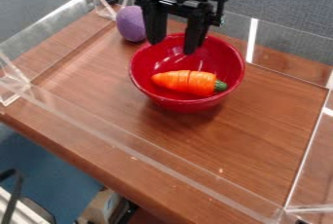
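Note:
An orange toy carrot [182,82] with a green top lies inside a red bowl [189,102] near the middle of the wooden table. My black gripper [174,35] hangs above the back of the bowl, its fingers parted and pointing down, with nothing between them.
A purple round toy [129,22] stands behind the bowl to the left. Clear plastic walls edge the table [130,150]. The table's front and right parts are bare.

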